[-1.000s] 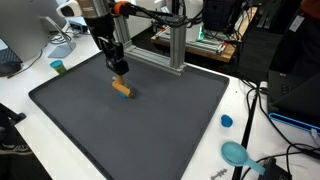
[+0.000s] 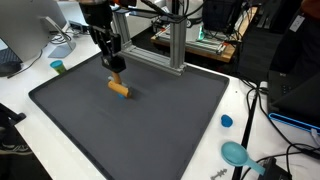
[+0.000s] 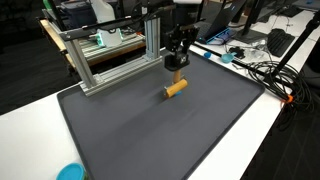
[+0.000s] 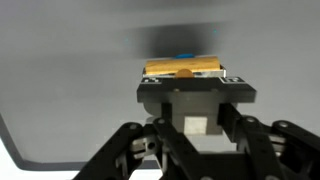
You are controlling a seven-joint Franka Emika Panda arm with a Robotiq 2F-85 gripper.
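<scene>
A mallet-like wooden piece stands on the dark mat, its orange-brown head [image 2: 119, 88] lying low and a thin handle [image 2: 115, 77] rising from it. In exterior view 2 the same head [image 3: 176, 88] lies tilted, with the handle [image 3: 178, 75] upright under the gripper. My gripper [image 2: 114, 67] is over the handle's top, pointing down. From the wrist, the head [image 4: 160, 67] is a wooden bar with a blue piece [image 4: 185, 56] beyond it. My gripper's fingertips [image 4: 152, 80] stand apart there, the handle's round end between them with gaps showing. Contact with the handle cannot be made out.
The dark mat [image 2: 150, 130] is clear in front. A teal scoop [image 2: 238, 155] and a blue object [image 2: 226, 121] lie off its right side. A metal frame [image 2: 160, 62] stands behind, and a green cup [image 2: 57, 66] is at the back left.
About a second ago the head showed its orange side towards exterior view 1; now it still does, with the blue piece showing beneath it. The gripper and arm have risen slightly, staying over the handle.
</scene>
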